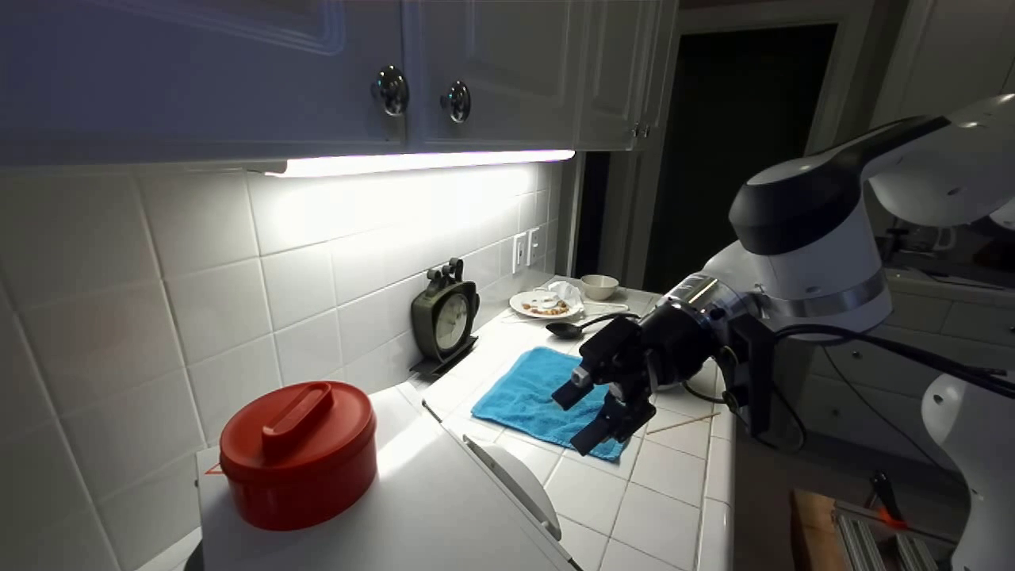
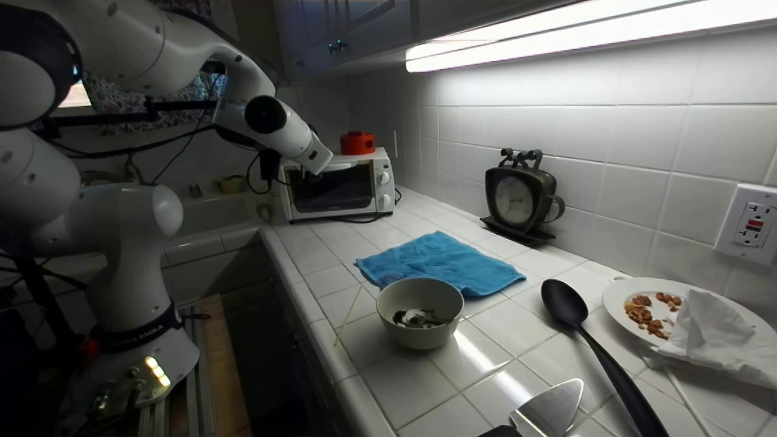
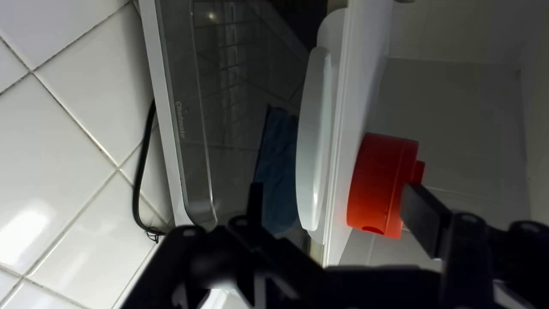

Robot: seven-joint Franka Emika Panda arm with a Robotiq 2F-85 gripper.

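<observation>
My gripper (image 1: 580,417) is open with nothing between its fingertips, raised in front of the white toaster oven (image 1: 409,514) in exterior view 1. In the wrist view, the oven's pale door handle (image 3: 312,144) lies beyond the gripper, within the span between the spread fingers and apart from them. The oven's glass door (image 2: 331,190) looks shut. A red lidded pot (image 1: 300,455) sits on top of the oven. In exterior view 2 the arm hides most of the gripper.
A blue cloth (image 2: 444,262) lies flat on the tiled counter. Nearer that camera stand a bowl (image 2: 420,336), a black spoon (image 2: 564,302), a spatula (image 2: 550,408) and a plate (image 2: 619,295) with nuts and crumpled paper. An old scale (image 2: 518,196) stands by the wall.
</observation>
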